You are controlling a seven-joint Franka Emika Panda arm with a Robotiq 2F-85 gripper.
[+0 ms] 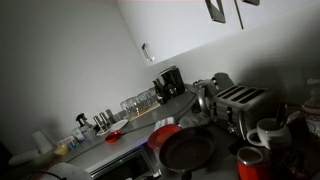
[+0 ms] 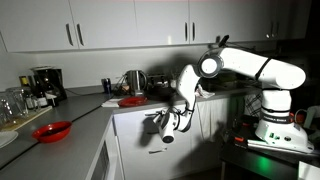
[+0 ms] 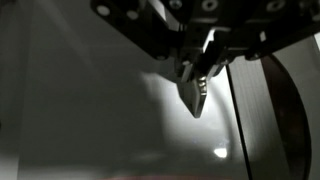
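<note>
My gripper shows in the wrist view with its fingers close together, shut in front of a smooth, glossy surface. What lies between the fingertips cannot be made out. In exterior view 2 the white arm (image 2: 215, 65) reaches from its base at the right, and its wrist end (image 2: 168, 130) is low against the white cabinet fronts (image 2: 130, 150), below the counter. The exact contact there is too small to tell.
A dark frying pan (image 1: 187, 148) lies on the counter near a toaster (image 1: 243, 105) and a red mug (image 1: 252, 163). A red bowl (image 2: 51, 131) stands on the left counter in exterior view 2. The floor before the cabinets looks clear.
</note>
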